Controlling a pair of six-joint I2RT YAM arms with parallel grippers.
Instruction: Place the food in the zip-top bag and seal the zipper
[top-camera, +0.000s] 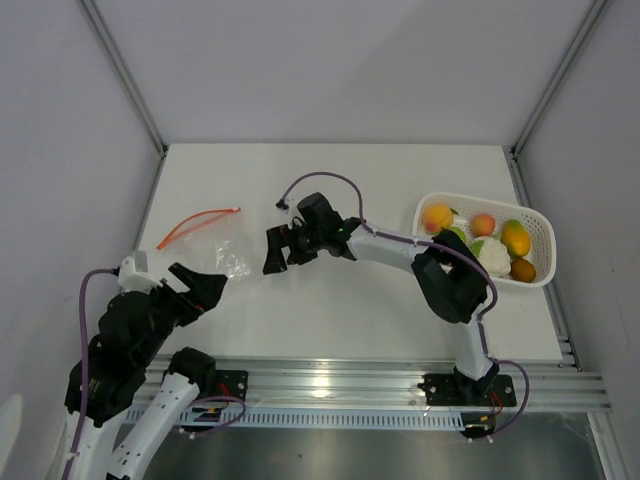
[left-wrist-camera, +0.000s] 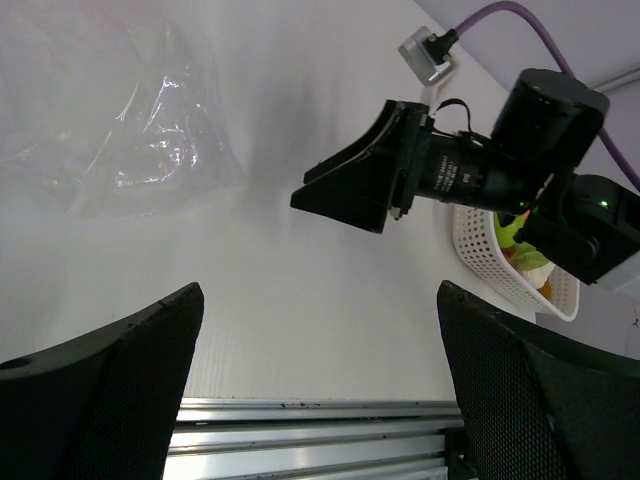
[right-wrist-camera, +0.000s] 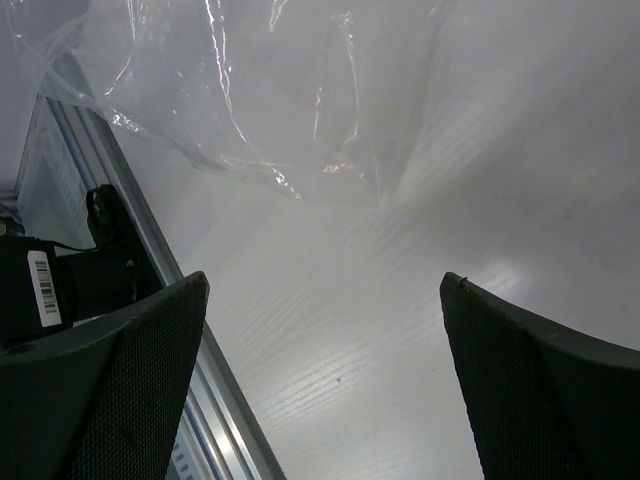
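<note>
The clear zip bag (top-camera: 215, 243) with an orange zipper lies flat at the table's left, also seen in the left wrist view (left-wrist-camera: 120, 120) and right wrist view (right-wrist-camera: 250, 90). My left gripper (top-camera: 200, 278) stands open just in front of the bag. My right gripper (top-camera: 275, 247) hangs open a little right of the bag, its fingertips pointing toward it. Nothing shows between either pair of fingers. The food, several fruits and vegetables (top-camera: 515, 236), sits in a white basket (top-camera: 450, 200) at the right, partly behind my right arm.
The white table (top-camera: 330, 320) is clear across its middle and back. Metal rails (top-camera: 320, 380) run along its front edge, and grey walls enclose the back and sides.
</note>
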